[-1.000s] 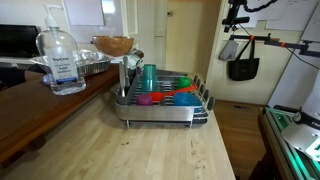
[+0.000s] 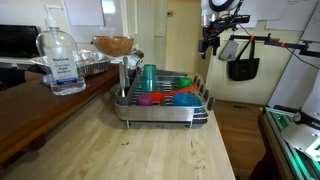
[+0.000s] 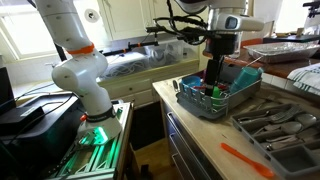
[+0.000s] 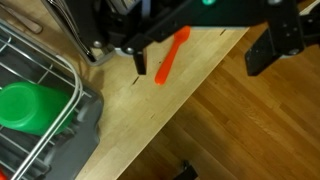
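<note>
My gripper (image 2: 207,50) stands open in the air beyond the dish rack (image 2: 160,112), with nothing held. In exterior view 2 it hangs over the rack area, its fingers (image 3: 212,72) pointing down. The wrist view shows the open gripper with its dark fingers wide apart. Below it, an orange utensil (image 4: 172,56) lies on the wooden counter, appearing between the fingers but well beneath them. That same orange utensil (image 3: 247,162) lies near the counter's front edge in exterior view 2. A green cup (image 4: 35,107) sits in the rack at the wrist view's left.
The rack holds a green tumbler (image 2: 150,78), a purple item (image 2: 145,99) and a blue item (image 2: 186,99). A metal cutlery tray (image 3: 280,132) stands behind the orange utensil. Bare counter (image 2: 150,155) lies beside the rack; a soap bottle (image 2: 62,62) stands on the dark ledge.
In exterior view 1 my gripper has come down and to the left from the upper right corner. The rack and its contents look unmoved.
</note>
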